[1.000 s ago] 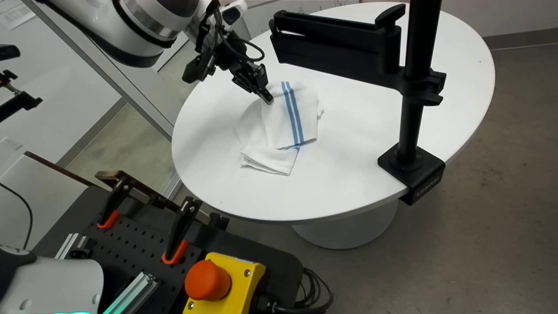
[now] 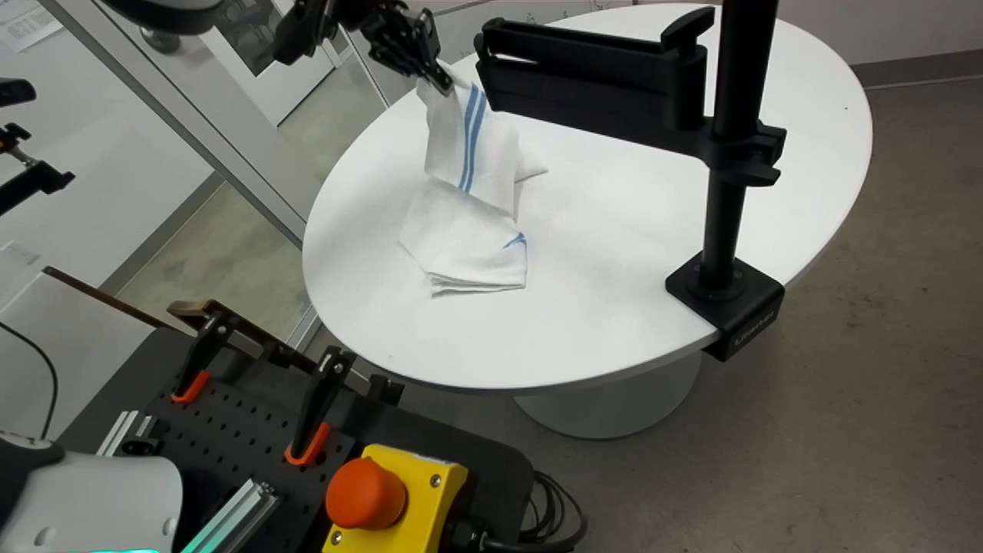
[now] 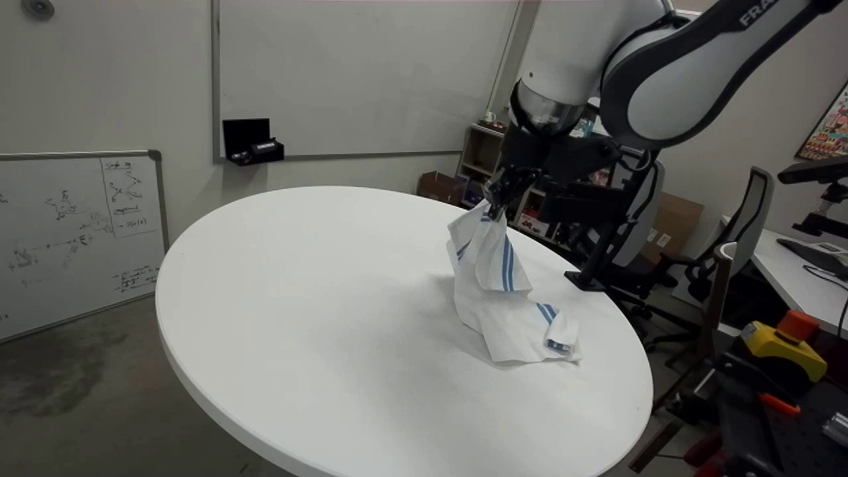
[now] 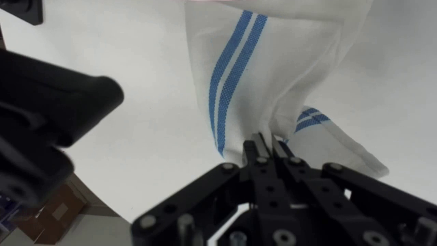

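A white towel with paired blue stripes point(image 2: 471, 138) is partly lifted off the round white table point(image 2: 627, 304). My gripper is shut on a pinched fold of it, as the wrist view shows cloth running in between the fingertips. In the second exterior view the towel point(image 3: 497, 294) hangs from the gripper point(image 3: 494, 213), its lower part spread and folded on the tabletop. One striped corner point(image 4: 311, 119) lies to the right of the fingers in the wrist view. The cloth's underside is hidden.
A black post point(image 2: 737, 138) with a folded arm point(image 2: 590, 78) is clamped at the table's edge and reaches over the top. Much of the table point(image 3: 318, 318) is bare. A yellow box with a red button point(image 2: 396, 502) sits on the dark cart.
My gripper has risen and moved toward the upper left of the first exterior view, drawing the towel up with it. What lay mostly flat now hangs partly in the air.
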